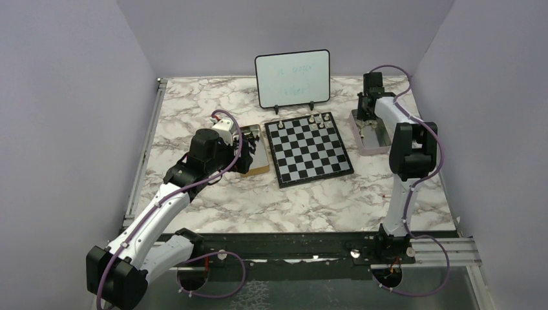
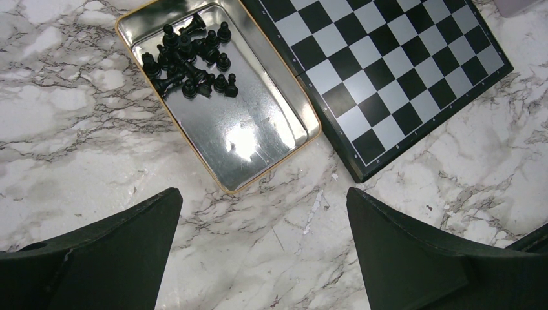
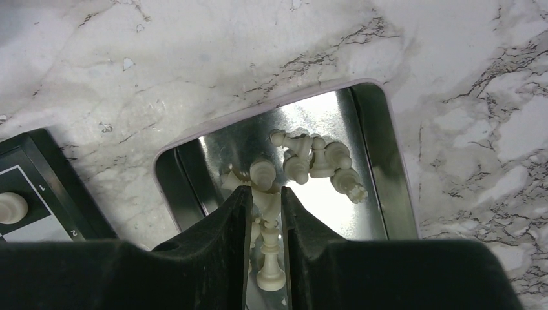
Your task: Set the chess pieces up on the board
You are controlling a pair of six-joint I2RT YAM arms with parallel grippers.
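The chessboard (image 1: 309, 155) lies centrally, with several white pieces (image 1: 327, 117) along its far side. My right gripper is over the white pieces' tray (image 3: 395, 168), partly closed and empty. Other white pieces (image 3: 322, 165) lie jumbled there. My left gripper hangs open and empty near the gold-rimmed tray (image 2: 258, 129), where black pieces (image 2: 187, 55) lie heaped.
A whiteboard (image 1: 292, 77) stands behind the board at the back. The marble table (image 1: 297, 210) is clear in front of the board. Walls bound the sides and rear.
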